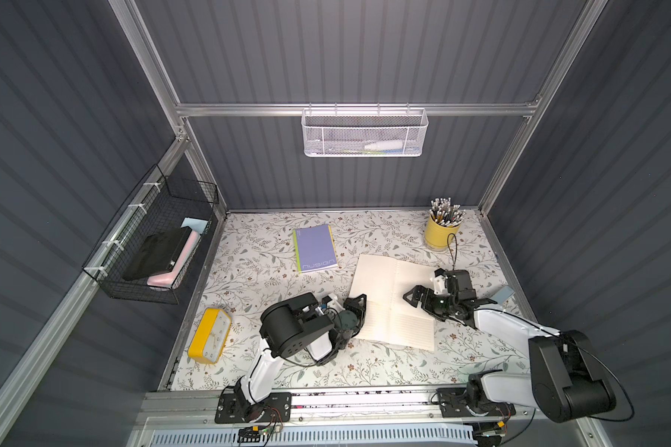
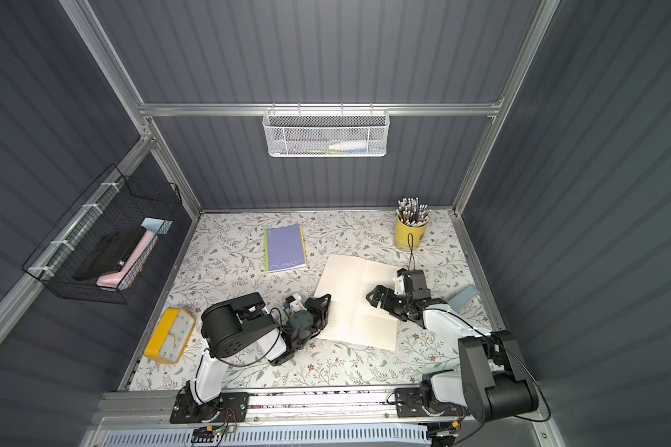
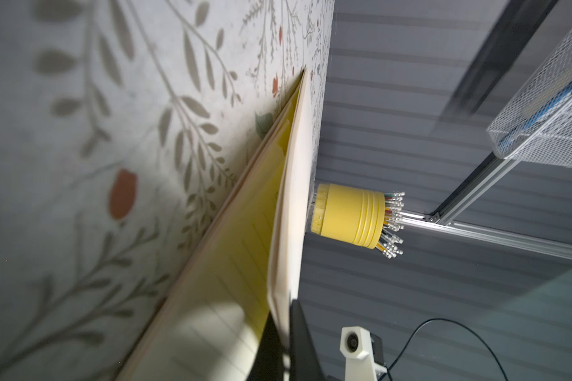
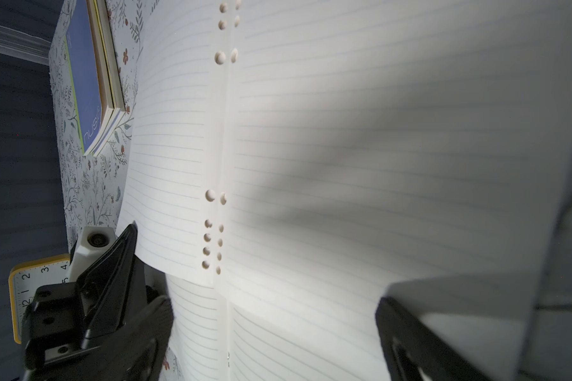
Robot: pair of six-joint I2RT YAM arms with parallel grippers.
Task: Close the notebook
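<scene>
An open notebook [image 1: 390,316] with cream lined pages lies in the middle of the table. At its left edge, my left gripper is shut on the upper pages [image 3: 290,209]. In the left wrist view these pages are lifted, and a gap with yellowish lined paper [image 3: 235,279] shows between them and the lower part lying on the table. Over the right half of the notebook hangs my right gripper, its fingers [image 4: 413,343] wide apart with nothing between them.
A purple notebook stack [image 1: 316,248] lies behind and to the left. At the back right stands a yellow pencil cup [image 1: 437,234]; a yellow clock [image 1: 210,335] is at the left.
</scene>
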